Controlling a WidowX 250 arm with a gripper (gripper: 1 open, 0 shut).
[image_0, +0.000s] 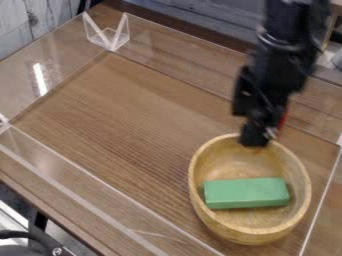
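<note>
A wooden bowl (214, 166) holds a green block (245, 193) at the lower right. My black gripper (253, 112) hangs over the far side of the bowl, blurred, its fingers apart with nothing seen between them. A red object (283, 127) shows only in part behind it, at the right.
The wooden table (107, 130) is clear across the middle and left. A clear V-shaped plastic piece (108, 31) stands at the back left. Cables lie off the lower-left edge.
</note>
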